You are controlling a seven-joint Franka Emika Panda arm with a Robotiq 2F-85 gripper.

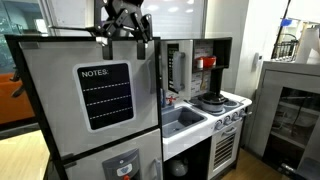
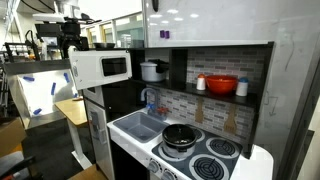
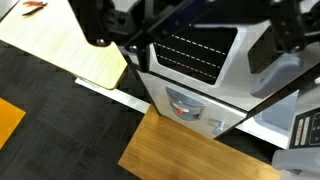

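Observation:
In exterior view 1 my gripper hangs fingers-down at the top front of the white toy fridge. Its dark fingers stand apart, one on each side of the gap, with nothing seen held. The fridge door carries a black notes panel. From the wrist, that panel shows between the spread fingers, and a pale grey handle-like piece lies close to the right finger. Exterior view 2 shows the arm at upper left, beside the fridge top. Contact with the door cannot be told.
Right of the fridge are a sink, a stove with a black pot and a shelf holding a red bowl. Below the notes panel is a grey-and-red dispenser. Open floor lies in front.

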